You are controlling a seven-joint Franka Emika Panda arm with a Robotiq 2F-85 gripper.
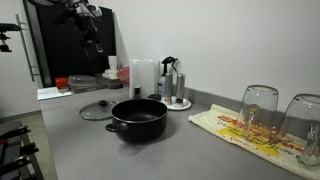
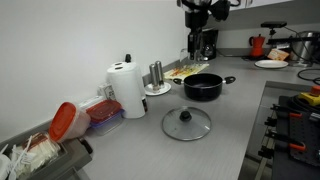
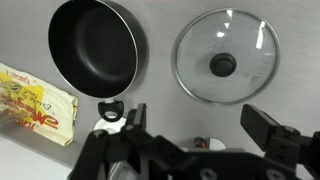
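A black pot [image 1: 138,120] stands uncovered on the grey table, and its inside [image 3: 95,45] looks empty. The glass lid [image 2: 187,123] with a black knob [image 3: 223,65] lies flat on the table beside it, apart from the pot. High above the table hangs my gripper [image 1: 92,47]. In the wrist view its two dark fingers [image 3: 139,117] show wide apart at the bottom, so the gripper is open, with nothing between them. Both pot and lid are well below it.
Two upturned glass jars [image 1: 258,110] rest on a yellow printed cloth [image 1: 215,122]. Along the wall stand a paper towel roll [image 2: 126,88], metal shakers [image 2: 156,75] on a white plate, and plastic containers [image 2: 104,115]. The table front [image 1: 85,150] is clear.
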